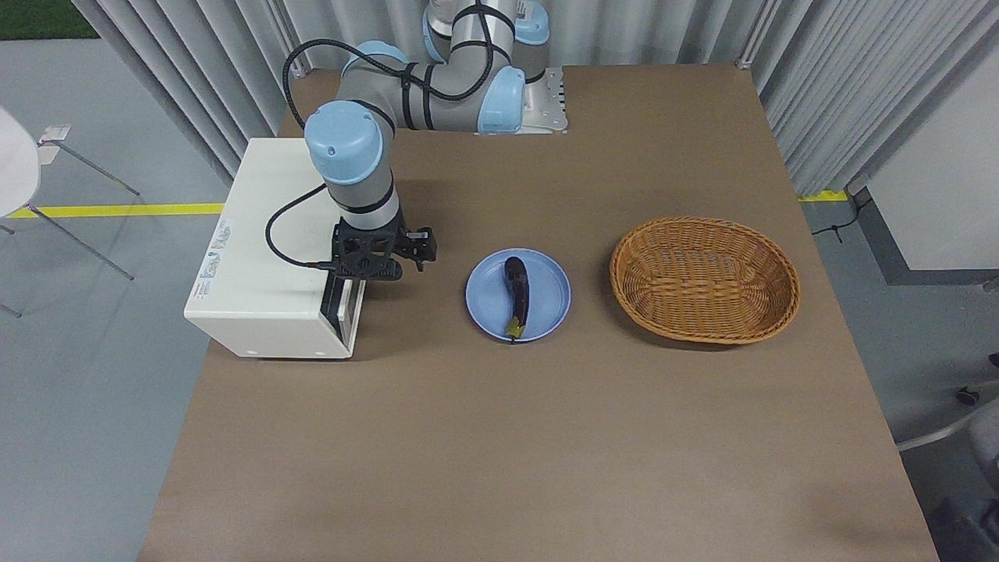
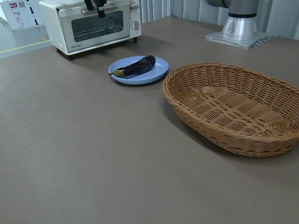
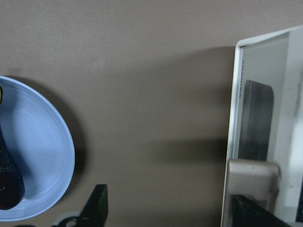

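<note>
My gripper (image 1: 404, 267) hangs at the front top edge of a white toaster oven (image 1: 262, 281), beside its handle. In the wrist view the two dark fingers are apart, open, the right one overlapping the handle (image 3: 251, 182); I cannot tell whether they touch. A blue plate (image 1: 482, 295) holds an eggplant (image 1: 517, 290) with a green stem end, to the right of the oven in the front view. In the left view the gripper is cut off at the top, over the oven's front.
A round-cornered wicker basket (image 1: 704, 281) stands right of the plate. The front half of the brown table (image 1: 534, 449) is clear. The arm's base is at the back.
</note>
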